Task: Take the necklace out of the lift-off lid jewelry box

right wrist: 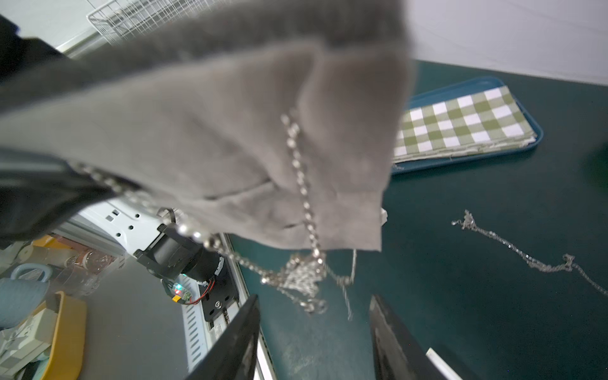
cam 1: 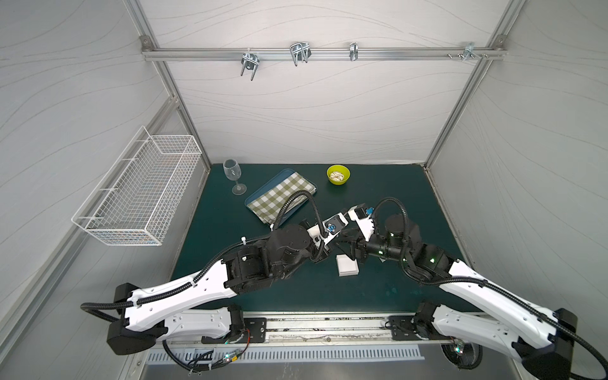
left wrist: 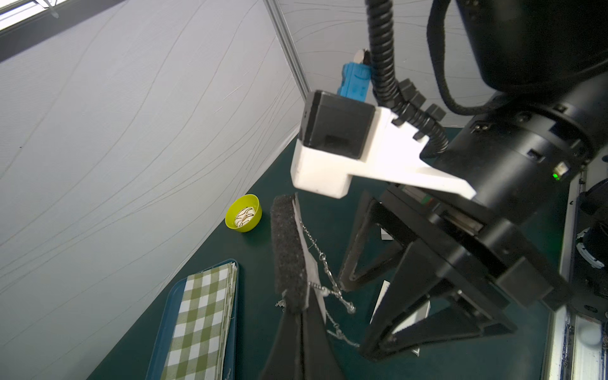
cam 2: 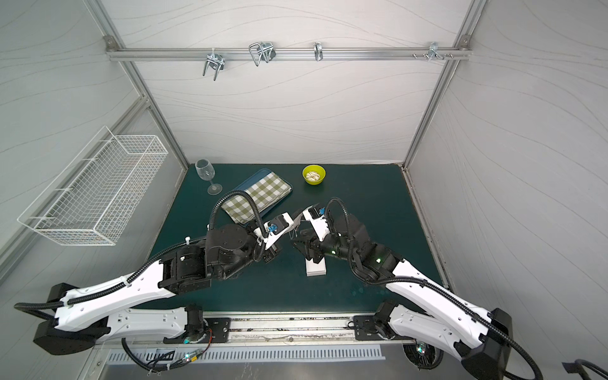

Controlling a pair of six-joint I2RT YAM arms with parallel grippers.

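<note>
My left gripper is shut on a thin grey velvet piece point(right wrist: 335, 145), held up over the table. A silver necklace point(right wrist: 304, 272) hangs from that piece in a tangled clump with loose strands. My right gripper is part open just below and beside the hanging chain, with nothing seen between its fingers. Another length of silver chain point(right wrist: 538, 262) shows lower at the right in the right wrist view. A white box point(cam 1: 347, 266) lies on the table beneath the arms.
A blue tray point(cam 1: 259, 193) with checked cloths, a wine glass point(cam 1: 235, 171) and a green bowl point(cam 1: 338, 178) stand toward the back. A wire basket point(cam 1: 136, 190) hangs on the left wall. The table's right side has another white box on it, beneath my right arm.
</note>
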